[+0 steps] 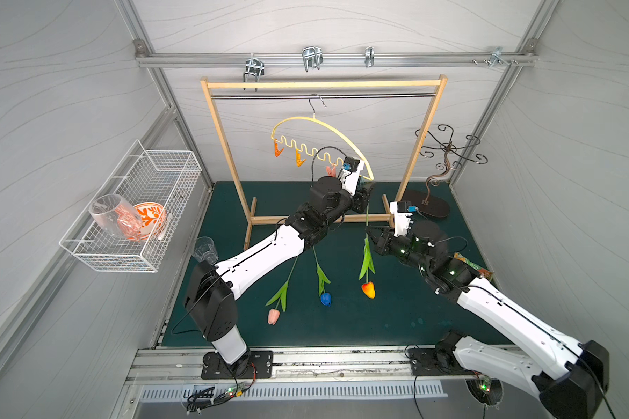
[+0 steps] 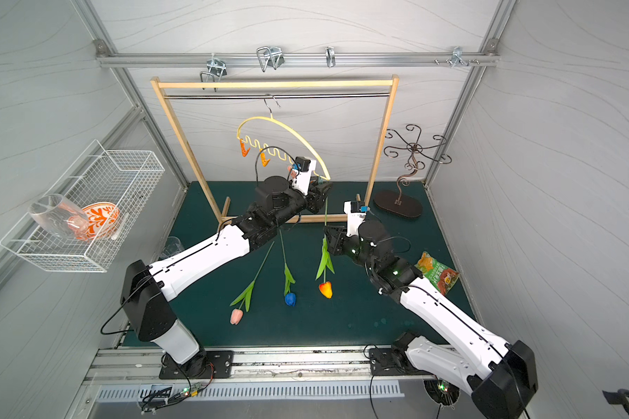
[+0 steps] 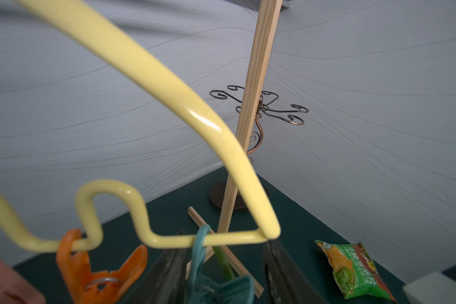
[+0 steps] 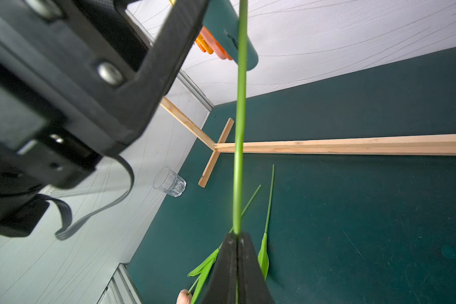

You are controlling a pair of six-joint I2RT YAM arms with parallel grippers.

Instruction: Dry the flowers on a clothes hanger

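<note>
The yellow hanger hangs from the rack with orange clips. At its right end my left gripper is open around a teal clip, which sits on the lower bar. My right gripper is shut on the green stem of the red-and-yellow tulip, held upside down below the hanger, the stem reaching up beside the teal clip. A pink tulip and a blue tulip lie on the mat.
The wooden rack spans the back. A metal tree stand is back right, a snack bag at right, a clear glass at left. A wire basket is on the left wall.
</note>
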